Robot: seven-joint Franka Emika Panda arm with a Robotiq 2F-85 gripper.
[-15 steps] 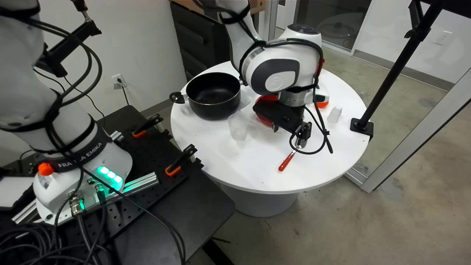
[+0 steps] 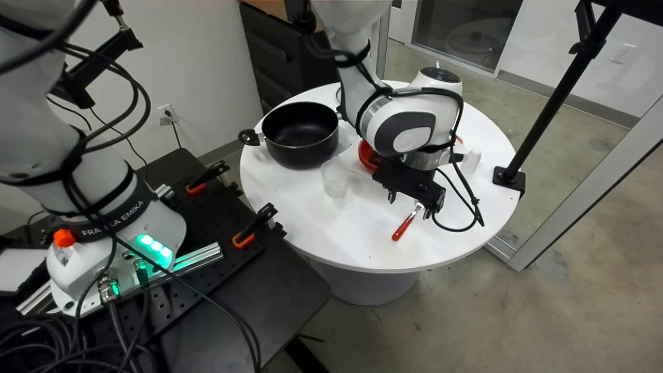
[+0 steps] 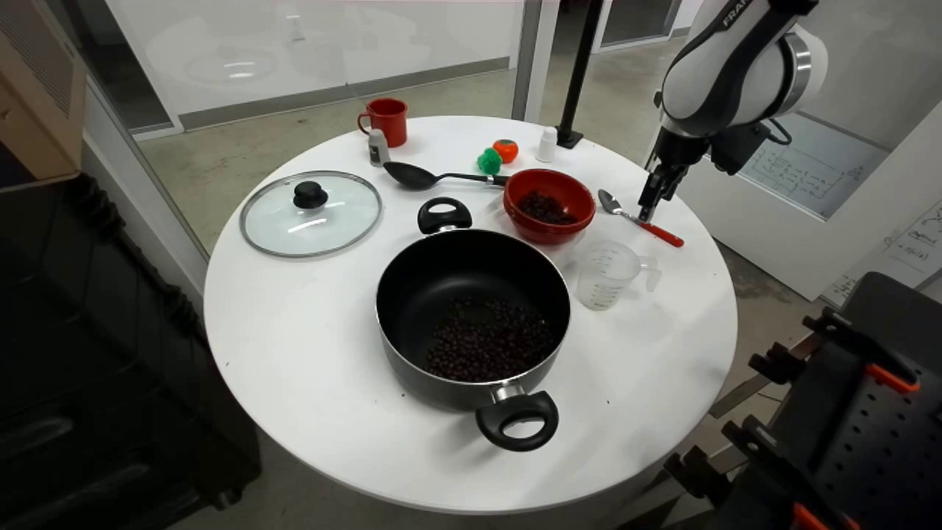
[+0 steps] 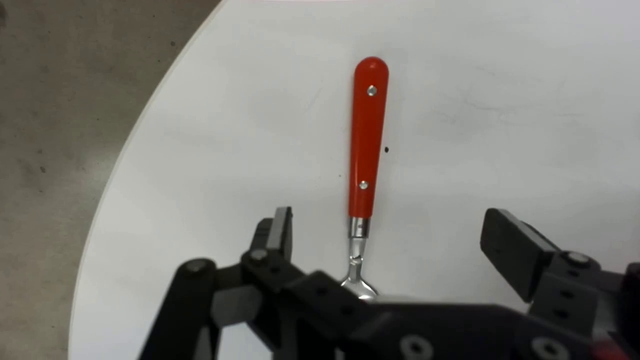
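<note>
A spoon with a red handle (image 4: 367,138) lies flat on the white table, its metal neck (image 4: 356,252) pointing toward the bottom of the wrist view. Most of the spoon's bowl is hidden there behind my gripper, whose fingers stand wide apart on either side of the neck line. Nothing is held between them. From the second exterior view, the gripper (image 3: 647,210) is low by the spoon, near where its red handle (image 3: 662,234) meets the metal. The first exterior view has the gripper (image 2: 410,202) at the metal end of the spoon (image 2: 404,227); contact with the table cannot be made out.
Beside the spoon stand a clear measuring cup (image 3: 607,275) and a red bowl (image 3: 549,207) holding dark beans. A black pot (image 3: 472,309) with beans, a glass lid (image 3: 309,216), a black ladle (image 3: 415,175) and a red mug (image 3: 385,121) occupy the table. The table edge runs close to the spoon.
My arm and gripper have come lower and a little to the right in the first exterior view. The spoon lies where it was.
</note>
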